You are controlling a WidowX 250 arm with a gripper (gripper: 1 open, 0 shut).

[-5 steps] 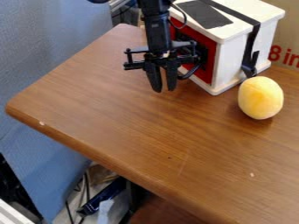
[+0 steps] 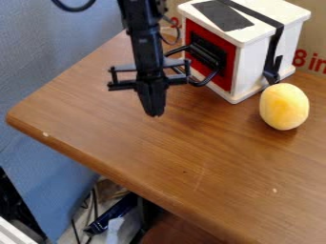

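My black gripper (image 2: 152, 103) hangs over the wooden table (image 2: 166, 167), left of a white wooden box (image 2: 261, 52) with a red front panel (image 2: 209, 48) and a black handle on it. The fingertips point down and appear close together; whether anything is between them is not visible. A pale yellow, egg-shaped object (image 2: 284, 106) lies on the table to the right of the box.
A cardboard surface (image 2: 310, 52) stands behind the box. A blue padded wall (image 2: 38, 76) runs along the left, with clutter on the floor below the table edge. The front and left of the tabletop are clear.
The gripper has moved left and a little down the view, away from the red panel. Its fingers, apart a second ago, now appear together.
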